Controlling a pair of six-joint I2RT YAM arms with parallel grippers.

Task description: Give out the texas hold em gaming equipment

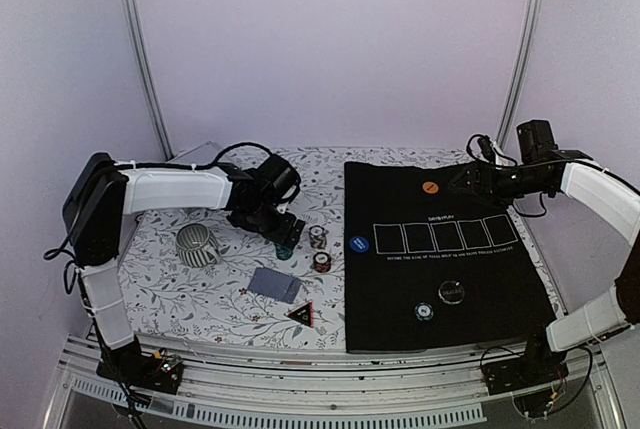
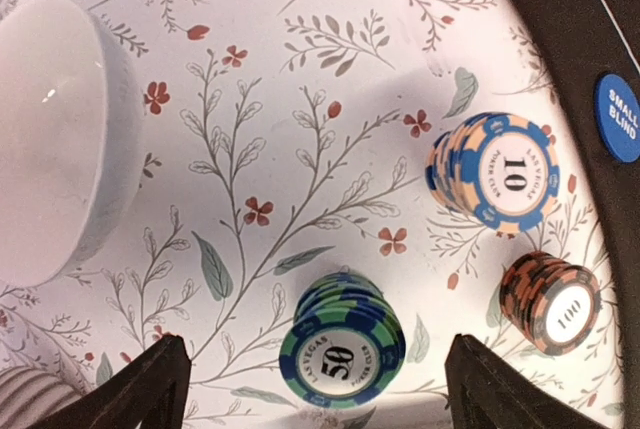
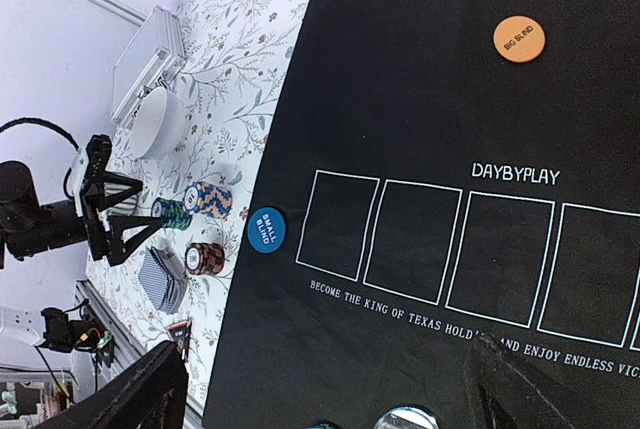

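Observation:
My left gripper (image 1: 288, 229) is open over the green 50 chip stack (image 2: 342, 349), whose top sits between and just beyond its fingertips. Blue 10 chips (image 2: 505, 174) and brown 100 chips (image 2: 560, 304) stand to its right on the patterned table. The black mat (image 1: 440, 319) holds a blue small blind disc (image 3: 266, 229), an orange big blind disc (image 3: 519, 39), a clear disc (image 1: 451, 292) and a chip (image 1: 424, 311). My right gripper (image 1: 470, 181) hangs open above the mat, nothing between its fingers.
A white bowl (image 2: 50, 139), striped mug (image 1: 197, 245), blue card deck (image 1: 275, 285) and triangular marker (image 1: 302, 314) are on the left half. The mat's middle, with its printed card boxes, is clear.

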